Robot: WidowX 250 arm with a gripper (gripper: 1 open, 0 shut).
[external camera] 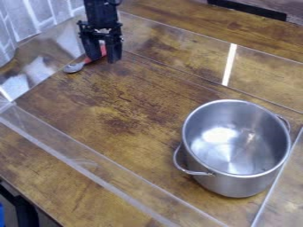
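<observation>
The black gripper (101,46) is at the top left, low over a spoon with a red handle and silver head (73,67). The gripper covers part of the red handle. Whether its fingers are open or closed on the handle is too small to tell. A large steel pot (235,149) stands empty at the lower right, well apart from the gripper.
The wooden table (130,115) is clear in the middle. Clear plastic strips or panels run along its left and right parts, and a white and grey brick-patterned backdrop lines the upper left edge.
</observation>
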